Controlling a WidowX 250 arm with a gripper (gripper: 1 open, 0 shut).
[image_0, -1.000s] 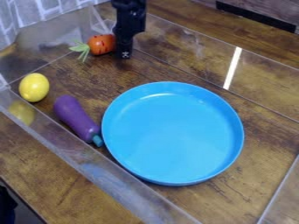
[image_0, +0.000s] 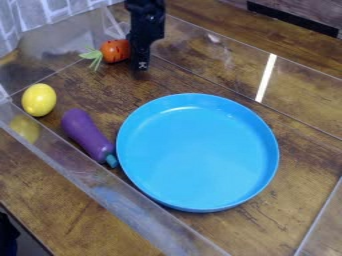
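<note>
My dark gripper (image_0: 142, 55) reaches down from the top of the view, low over the wooden surface just right of an orange carrot (image_0: 115, 51) with pale green leaves. Its fingertips are small and dark, and I cannot make out their state or anything between them.
A yellow lemon (image_0: 39, 99) and a purple eggplant (image_0: 86, 134) lie at the left. A large blue plate (image_0: 198, 152) fills the lower middle. Clear walls (image_0: 27, 130) edge the area. The wood at the upper right is clear.
</note>
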